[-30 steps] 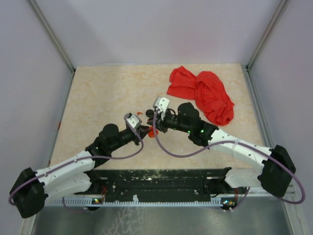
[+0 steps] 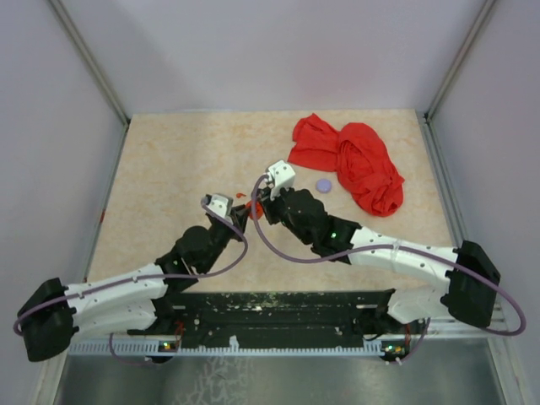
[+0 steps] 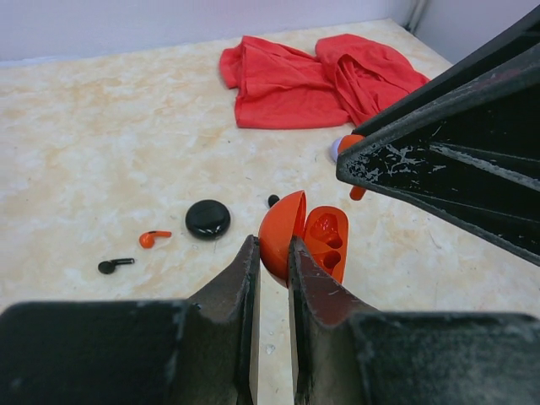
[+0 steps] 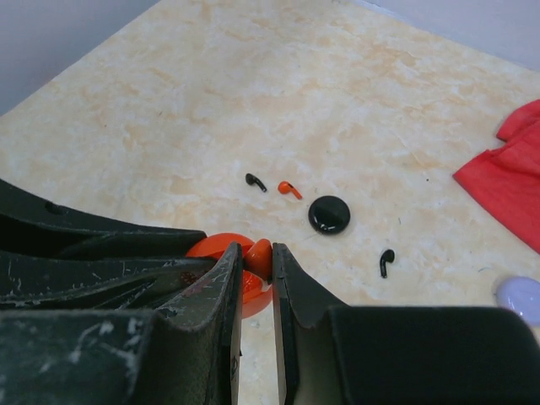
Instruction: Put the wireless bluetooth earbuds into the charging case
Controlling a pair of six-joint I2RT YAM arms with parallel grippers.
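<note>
My left gripper is shut on an open orange charging case (image 3: 325, 232), whose two empty-looking wells face up and right. My right gripper is shut on an orange earbud (image 3: 359, 145), held just above and right of the case in the left wrist view. In the right wrist view the case (image 4: 215, 245) is partly hidden behind my left gripper's dark fingers. Both grippers meet near the middle of the table in the top view.
A black case (image 4: 329, 214), an orange earbud (image 4: 288, 189) and black earbuds (image 4: 255, 182) lie behind the grippers on the table (image 2: 169, 169). A red cloth (image 2: 363, 169) and lavender round item (image 2: 323, 185) are at back right. The table's left half is clear.
My left gripper with the case has moved slightly left and up in the top view; my right gripper has also shifted a little left.
</note>
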